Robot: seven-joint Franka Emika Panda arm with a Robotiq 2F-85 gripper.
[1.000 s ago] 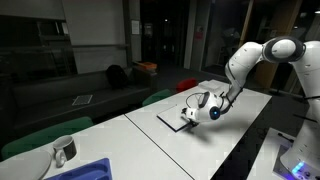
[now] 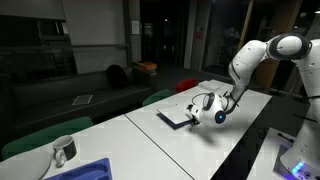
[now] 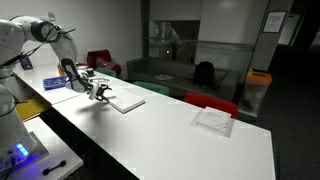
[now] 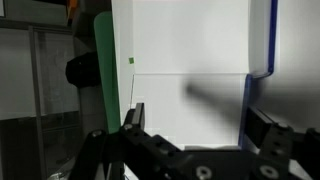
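A thin white panel-like object (image 2: 175,117) with a dark edge lies on the table in exterior view 1; in exterior view 2 it shows as a white slab. My gripper (image 2: 192,117) is low over its right end. From the wrist, a white surface (image 4: 190,35) fills the middle, crossed by a straight seam and bordered by a blue edge on the right. The gripper is open there, its dark fingers (image 4: 133,118) far apart, with the white surface behind the gap. Whether a finger touches it, I cannot tell.
At the near left of exterior view 1 are a grey mug (image 2: 65,150), a white plate (image 2: 27,165) and a blue tray (image 2: 85,171). A clear tray-like object (image 3: 213,122) lies far along the table in exterior view 2. Green and red chairs line the far edge; the table's middle is clear.
The arm has shifted slightly, with its elbow higher and the gripper a little farther right. More of the dark area along the white object's near side shows now.
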